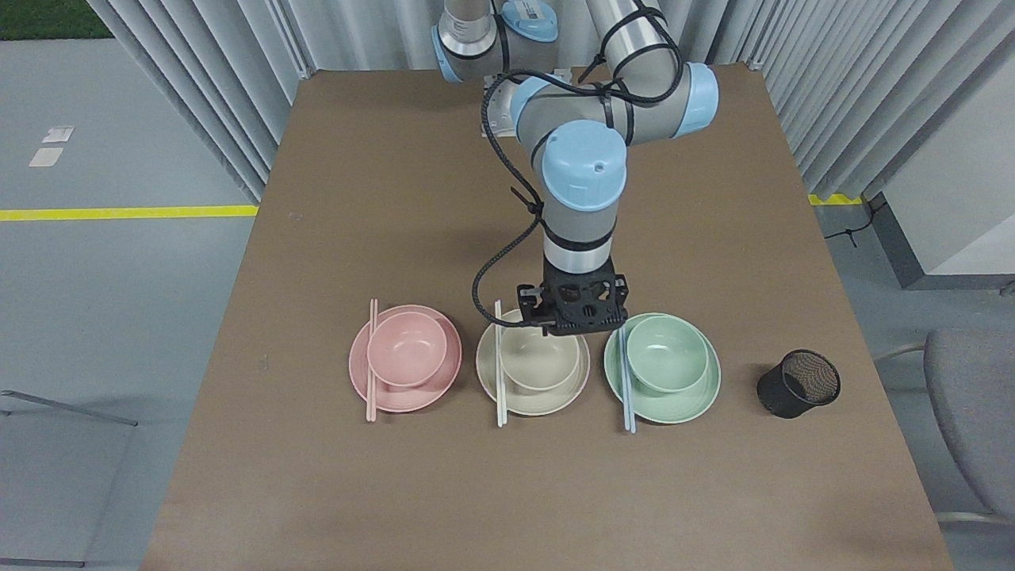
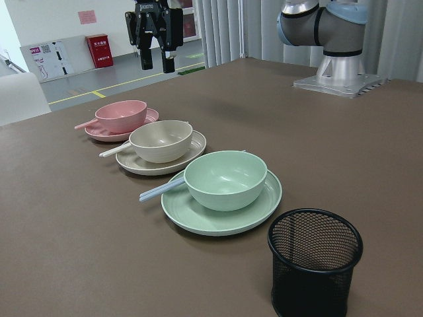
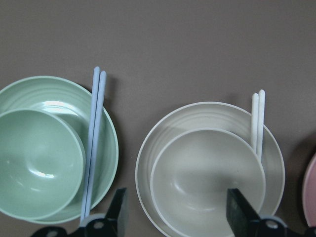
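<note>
My black gripper hangs open above the cream bowl and its plate, nothing between its fingers. Cream chopsticks lie across that plate's edge. To one side sit the green bowl and plate with pale blue chopsticks. On the other side are the pink bowl and plate with pink chopsticks.
A black mesh pen cup stands beside the green set. The table is clear in front of and behind the row of dishes.
</note>
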